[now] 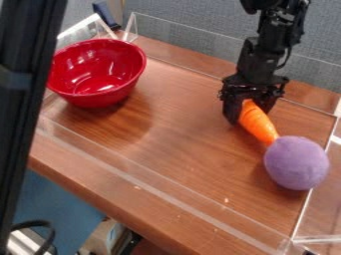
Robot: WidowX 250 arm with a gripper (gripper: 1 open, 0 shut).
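Observation:
The black robot gripper is low over the right side of the wooden table, its fingertips at the upper end of an orange carrot. The dark fingers blend together, so whether they are closed on the carrot is unclear. A purple ball lies at the carrot's lower end, toward the front right. A red bowl stands at the back left of the table.
Clear low walls border the wooden table, whose middle and front are bare. A grey padded wall runs behind it. A dark vertical post fills the left edge of the view.

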